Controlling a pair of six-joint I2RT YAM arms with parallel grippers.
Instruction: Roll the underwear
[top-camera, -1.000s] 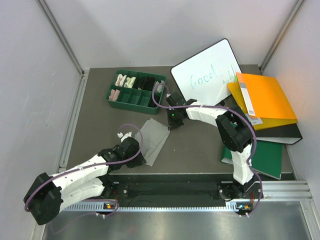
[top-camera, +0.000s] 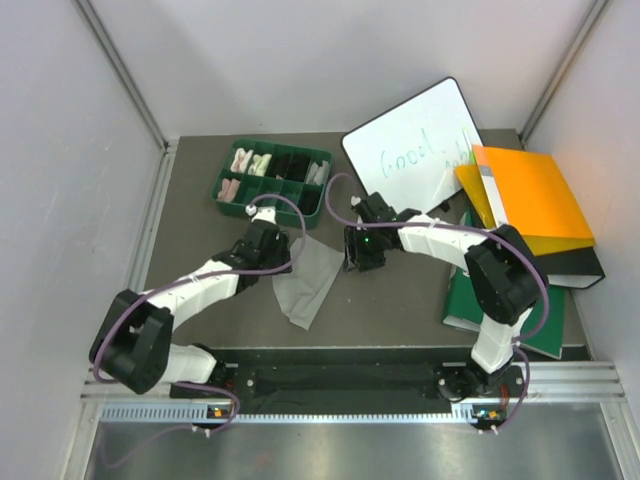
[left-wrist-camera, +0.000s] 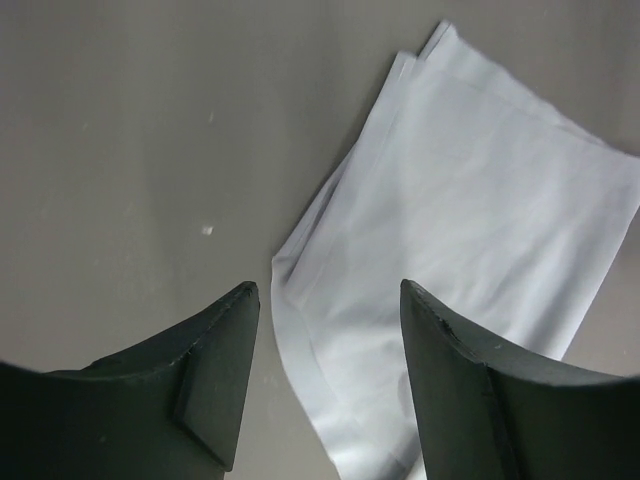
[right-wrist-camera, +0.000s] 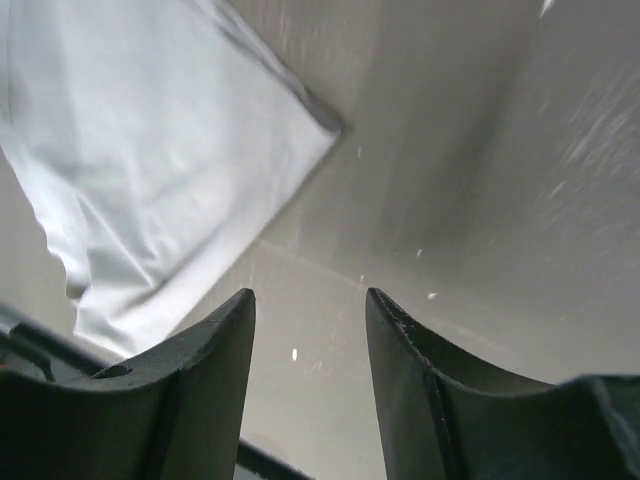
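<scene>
The pale grey underwear lies flat on the dark table, with a folded strip toward the near side. My left gripper hangs over its upper-left edge; in the left wrist view its fingers stand apart, the cloth below and nothing held. My right gripper is beside the cloth's right corner; in the right wrist view it is open, with bare table between its fingers and the cloth to the upper left.
A green divided box with rolled items stands behind. A whiteboard leans at back right; binders are stacked on the right. Bare table lies left of and right of the cloth.
My left gripper has moved up from the cloth's near-left part toward its far-left edge. My right gripper has shifted a little right and toward the near side.
</scene>
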